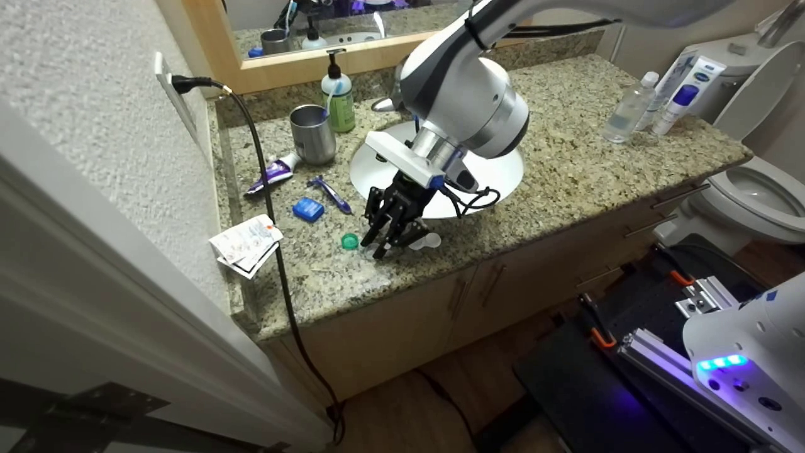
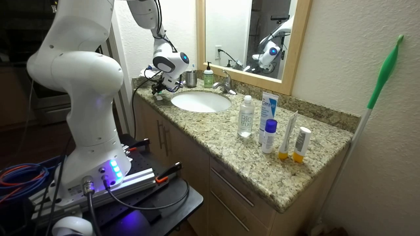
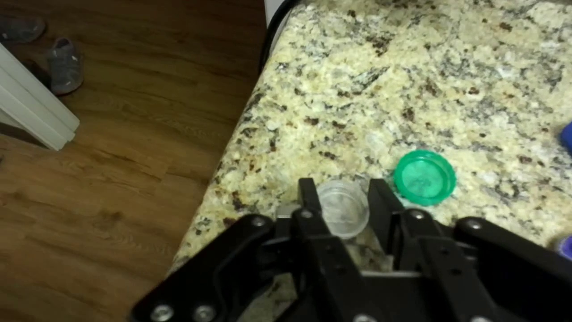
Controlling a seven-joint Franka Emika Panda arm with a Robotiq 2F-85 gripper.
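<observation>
A small round clear cup sits between the two black fingers of my gripper, which is shut on it low over the counter's front edge. Right beside the right finger lies a green round cap. In exterior view 1 the gripper covers most of the clear cup, with the green cap just to its left. White round caps lie to the right of the fingers, partly hidden by them.
Left of the white sink lie a blue box, a purple razor and a toothpaste tube. A metal cup and a soap bottle stand behind. A black cable hangs over the counter's left end.
</observation>
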